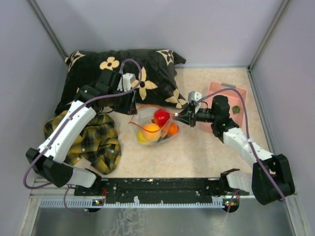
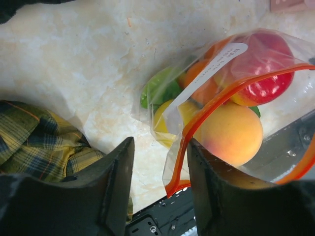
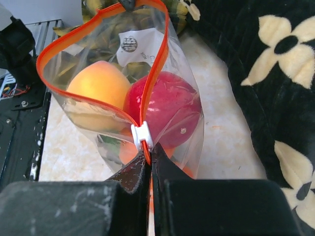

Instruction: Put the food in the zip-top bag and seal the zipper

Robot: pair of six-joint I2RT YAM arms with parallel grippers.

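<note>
The clear zip bag [image 1: 155, 132] with an orange zipper lies mid-table, holding a red pomegranate [image 3: 162, 108], a peach [image 2: 229, 132], a yellow fruit, orange fruit and something green [image 2: 160, 88]. My right gripper [image 1: 179, 118] is shut at the bag's right end, on the zipper beside the white slider [image 3: 141, 132]. My left gripper [image 1: 130, 110] is at the other end; in the left wrist view its fingers [image 2: 118, 182] are part open, with the zipper edge at the right finger.
A pink bin [image 1: 231, 93] stands at the back right. A dark flowered cushion [image 1: 118, 73] lies at the back, a plaid cloth [image 1: 98, 147] at the left. The front table surface is clear.
</note>
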